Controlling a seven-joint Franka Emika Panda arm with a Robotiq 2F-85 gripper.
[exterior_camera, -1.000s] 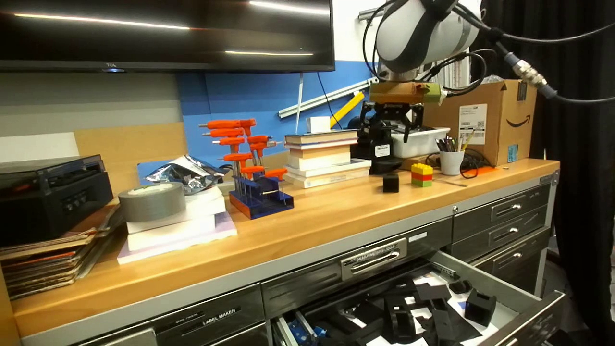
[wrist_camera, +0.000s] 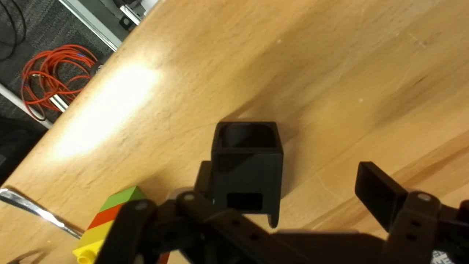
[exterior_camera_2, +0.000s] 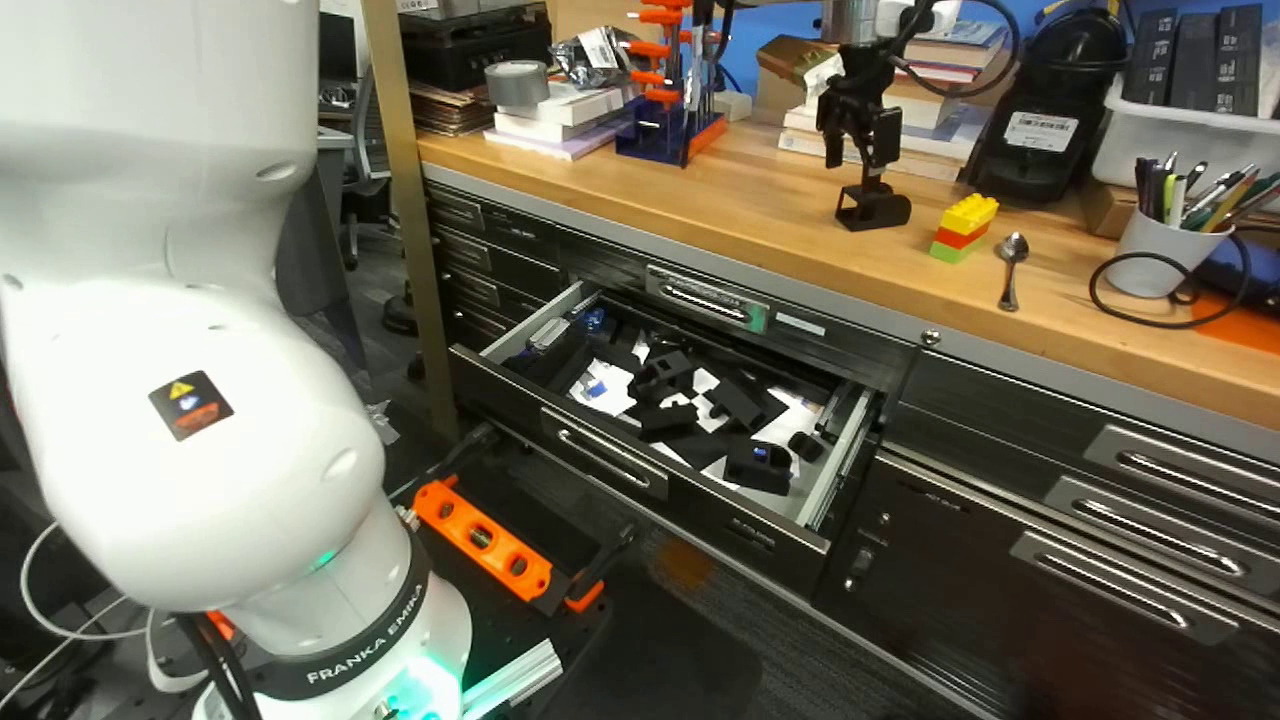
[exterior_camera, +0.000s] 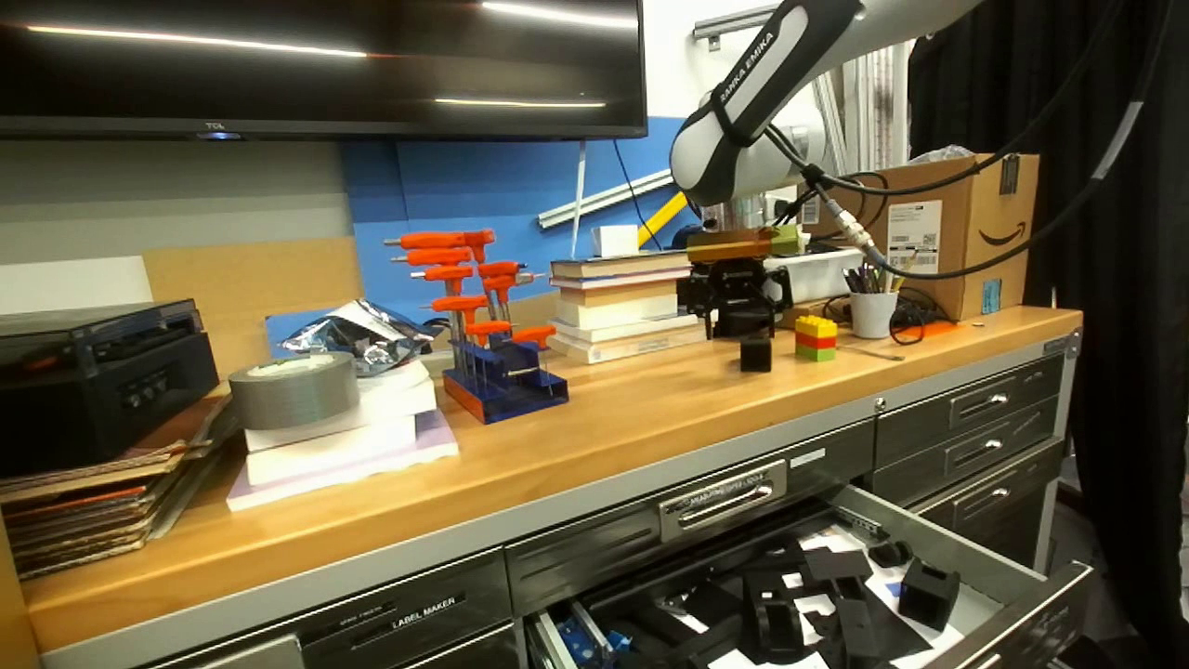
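Note:
A small hollow black part (wrist_camera: 247,176) stands on the wooden worktop, in the middle of the wrist view. My gripper is open above the worktop, its fingers wide apart. One finger (wrist_camera: 203,178) appears close beside the part's left side; whether they touch I cannot tell. The other finger (wrist_camera: 380,193) is well off to the right, with bare wood between. In exterior view 2 the gripper (exterior_camera_2: 861,150) hangs directly over the black part (exterior_camera_2: 873,208). Exterior view 1 also shows the part (exterior_camera: 755,355) resting below the gripper (exterior_camera: 736,318).
A yellow, red and green brick stack (exterior_camera_2: 963,228) and a spoon (exterior_camera_2: 1011,270) lie close to the part. Books (exterior_camera: 624,307) and a pen cup (exterior_camera_2: 1158,258) stand farther off. Below the worktop, an open drawer (exterior_camera_2: 720,510) holds several black parts.
The gripper has come down and slightly left in exterior view 1, toward the black part. The part, the bricks and the drawer have not moved.

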